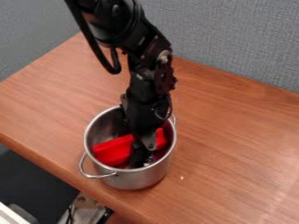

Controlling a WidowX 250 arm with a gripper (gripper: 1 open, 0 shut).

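A steel pot [131, 178] with wire handles stands on the wooden table. Inside it lies a red object [114, 150], partly hidden by my black gripper [147, 150], which reaches down into the pot from above. The fingertips are dark and mostly obscured, so what sits between them is hard to make out; the red object is right against them.
Bare wood [239, 157] spreads to the right and back left of the pot. A grey panel [233, 44] rises behind the table. Past the front-left edge are a dark gap and some pale clutter.
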